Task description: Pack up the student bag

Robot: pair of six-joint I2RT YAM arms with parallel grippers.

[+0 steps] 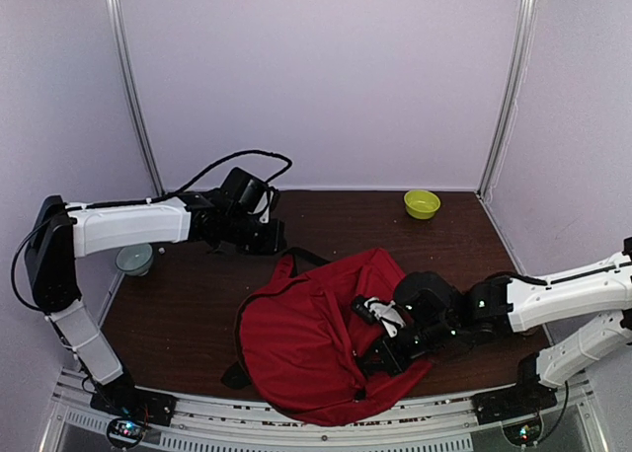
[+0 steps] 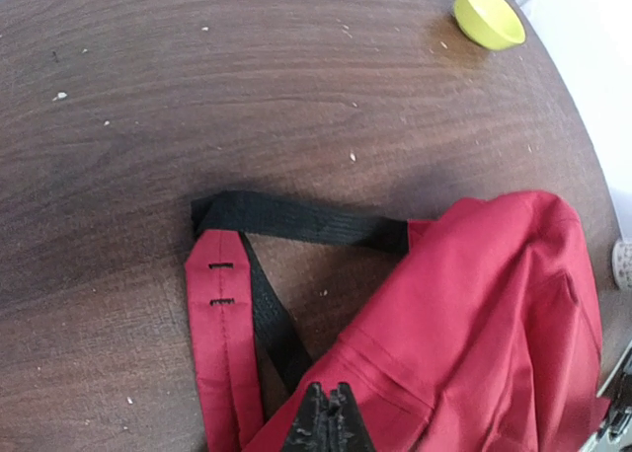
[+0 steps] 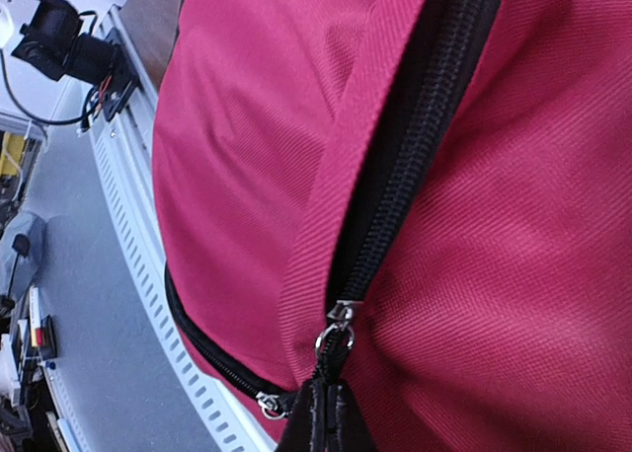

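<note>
The red bag [image 1: 296,348] lies on the table's front half, its front part lapping over the edge. In the right wrist view my right gripper is shut on the zipper pull [image 3: 334,351] of a black zipper [image 3: 415,141] running up the red cloth. A second zipper's pull [image 3: 272,405] hangs just left of the fingers. My left gripper is shut above the bag's back side, nothing visible between its tips. A black strap [image 2: 306,222] with a red end [image 2: 221,284] lies beyond it. The bag's inside is hidden.
A yellow-green bowl [image 1: 422,204] stands at the back right and a pale bowl [image 1: 135,260] at the left edge, behind the left arm. A patterned cup [image 2: 622,264] shows at the right. The table's back middle is clear.
</note>
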